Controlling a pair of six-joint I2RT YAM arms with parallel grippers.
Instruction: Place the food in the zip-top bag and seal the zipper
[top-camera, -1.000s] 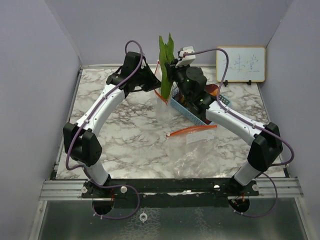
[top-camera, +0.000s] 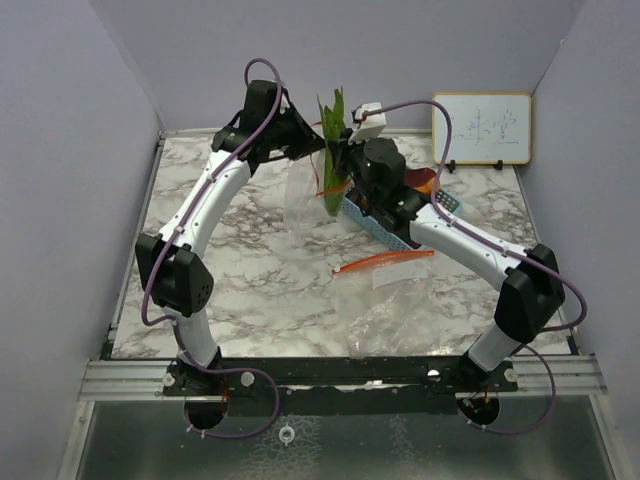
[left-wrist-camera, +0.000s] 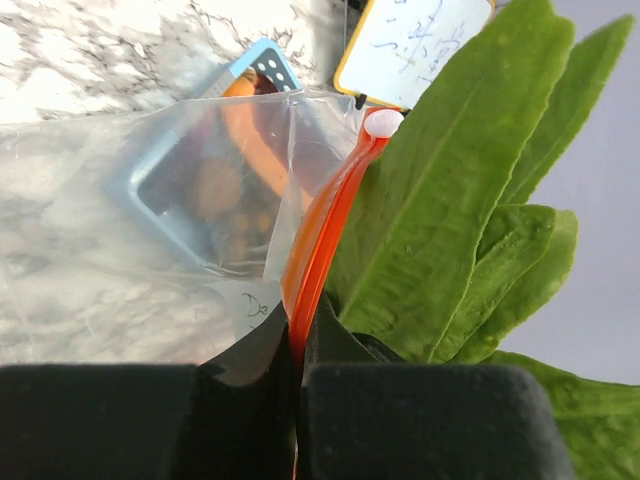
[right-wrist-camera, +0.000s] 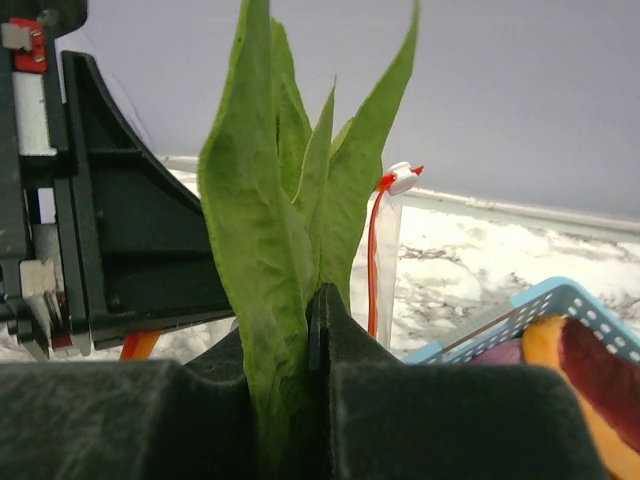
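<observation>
My left gripper is shut on the orange-zippered edge of a clear zip bag, which hangs open above the table. My right gripper is shut on a bunch of long green leaves, held upright at the bag's mouth, just right of the left gripper. In the left wrist view the leaves fill the right side beside the orange zip. How far the leaves reach inside the bag is hard to tell.
A blue basket with fruit-like items stands behind the right gripper. A flat bag with an orange zip lies at the front centre. A whiteboard stands at the back right. The left side of the table is clear.
Since a second ago the leaves have moved lower at the bag's mouth, and the left gripper has risen toward the back with the bag's edge. The right arm has shifted slightly.
</observation>
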